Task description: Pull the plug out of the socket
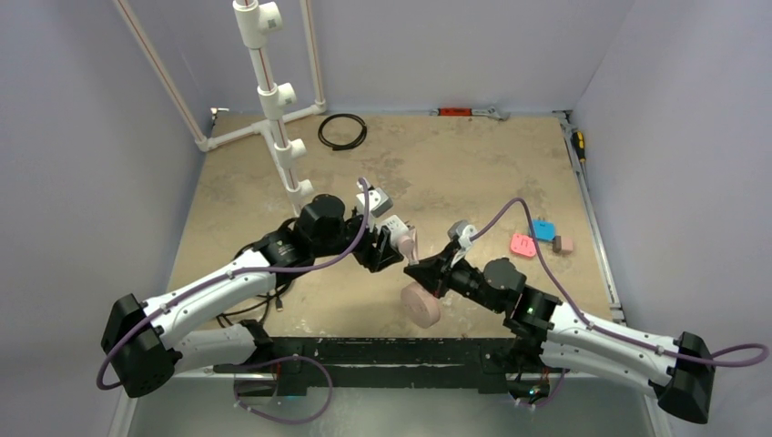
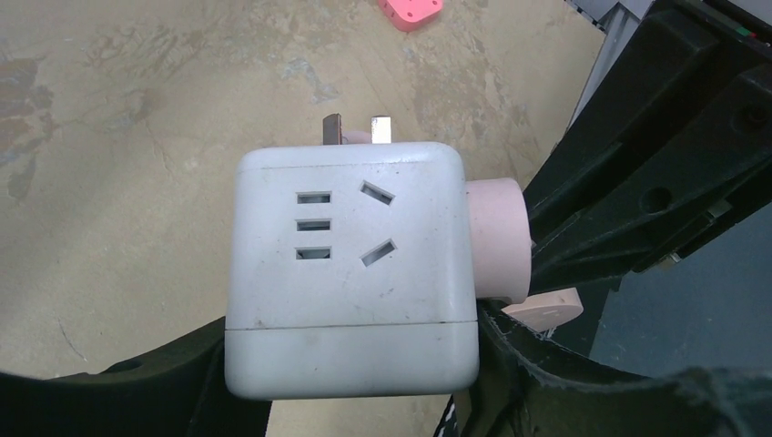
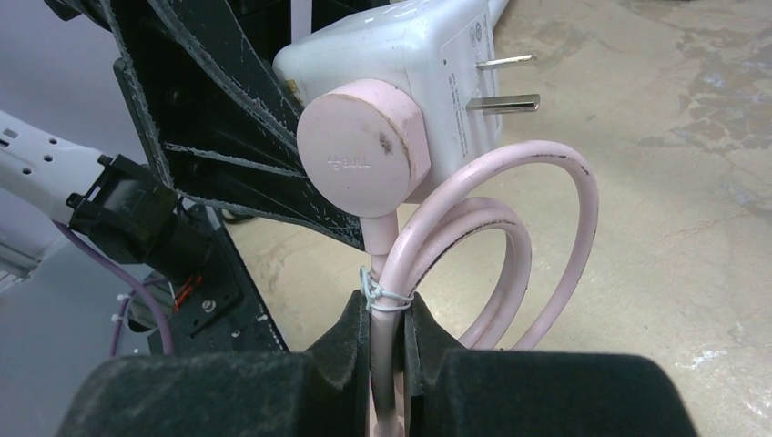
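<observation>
A white socket adapter (image 2: 350, 237) with metal prongs sits between the fingers of my left gripper, held near the middle of the workspace (image 1: 393, 228). A round pink plug is against the adapter's side (image 2: 496, 237), in the left wrist view. Its cable runs down and loops; my right gripper is shut on that cable just below the plug, at a tie. A pink round piece (image 1: 421, 305) hangs below the right gripper.
A pink block (image 1: 523, 246), a blue block (image 1: 543, 229) and a small brown block (image 1: 563, 245) lie at right. A black cable coil (image 1: 342, 132) and wrench (image 1: 492, 113) lie at the back; more cables lie beneath the left arm.
</observation>
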